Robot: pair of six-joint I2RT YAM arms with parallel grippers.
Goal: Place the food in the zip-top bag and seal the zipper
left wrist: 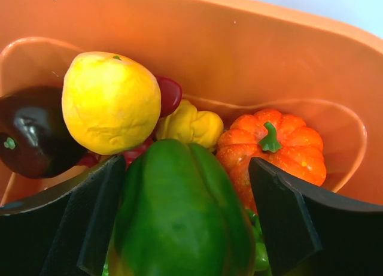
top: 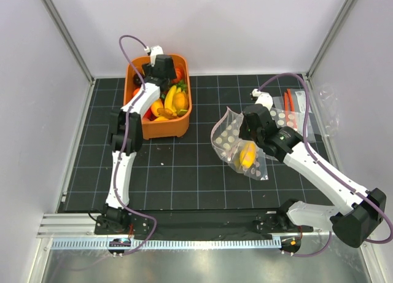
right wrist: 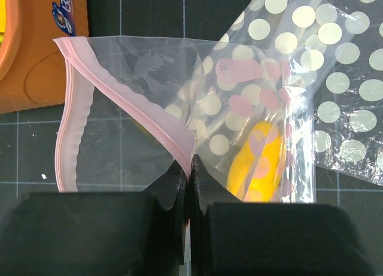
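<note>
My left gripper (top: pixel 156 74) is down in the orange bin (top: pixel 164 128) of toy food. Its wrist view shows a green pepper (left wrist: pixel 179 216) between its part-open fingers, with a yellow fruit (left wrist: pixel 111 102), an eggplant (left wrist: pixel 33 132) and an orange pumpkin (left wrist: pixel 278 144) around it; whether it touches the pepper is unclear. My right gripper is shut on the pink zipper edge of the clear bag (right wrist: pixel 137 144), whose mouth hangs open at the left. A yellow food item (right wrist: pixel 257 159) lies inside the bag.
Another dotted plastic bag (right wrist: pixel 353 114) lies under and right of the held bag, with red strips (top: pixel 288 101) behind. The dark tiled mat (top: pixel 184 178) is clear between bin and bag and at the left.
</note>
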